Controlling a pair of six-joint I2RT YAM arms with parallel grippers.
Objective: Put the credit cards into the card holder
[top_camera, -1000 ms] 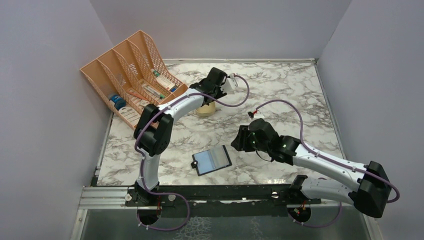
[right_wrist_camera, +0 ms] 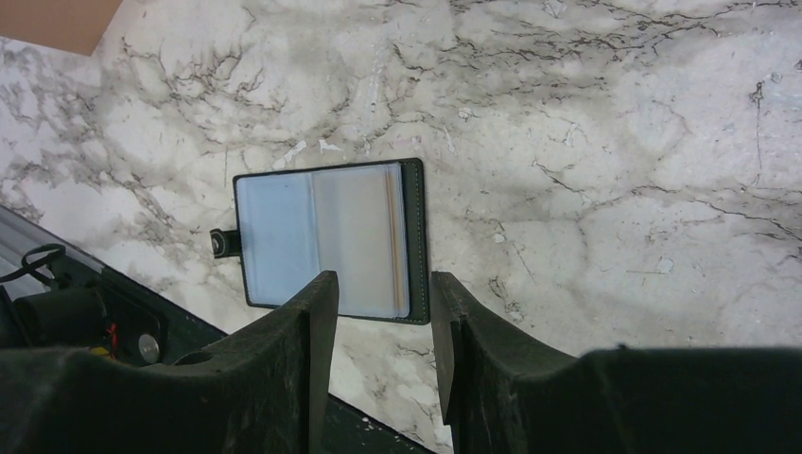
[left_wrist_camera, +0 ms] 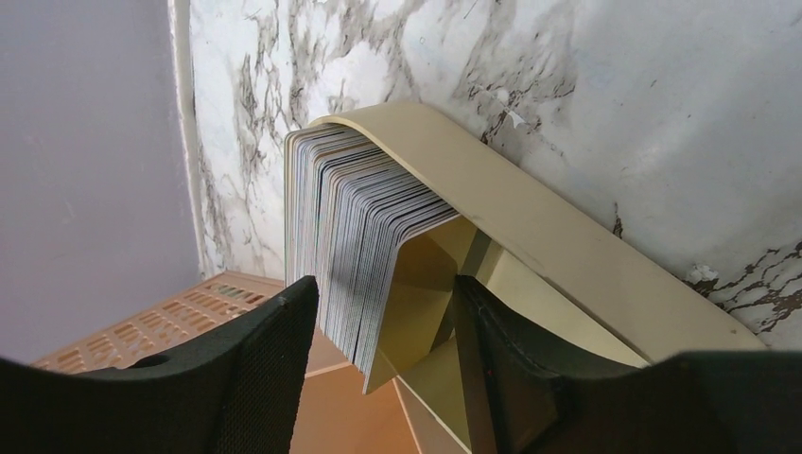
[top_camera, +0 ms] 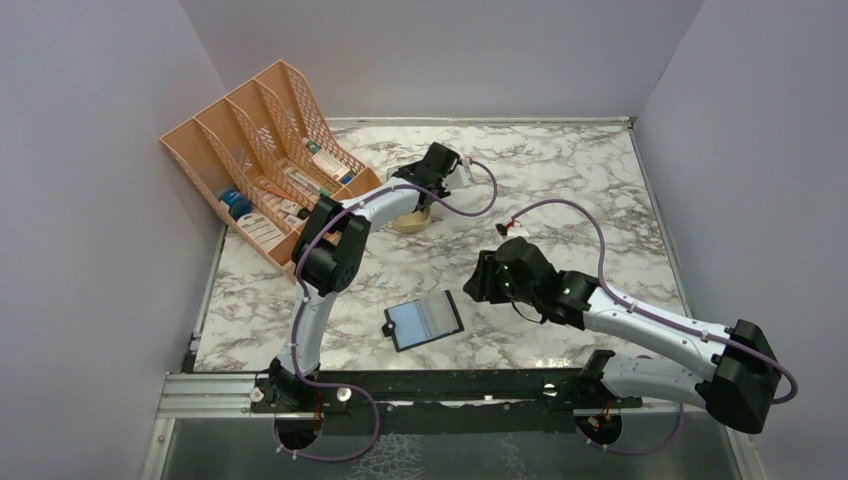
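Note:
A thick stack of cards stands on edge at one end of a cream box in the left wrist view. My left gripper is open over it, one finger on the side of the card edges and the other over the box's empty part; whether they touch is unclear. From above, the left arm hides most of this box. The card holder, dark-rimmed with clear sleeves, lies opened flat near the table's front edge. My right gripper hangs open just right of it, nothing between its fingers.
An orange slotted rack with tubes and bottles takes up the table's left back, close beside the cream box. Bare marble table stretches across the middle and back right.
My left arm has lowered and shifted slightly at the cream box, its elbow moving to the right. The right arm and the card holder stayed put.

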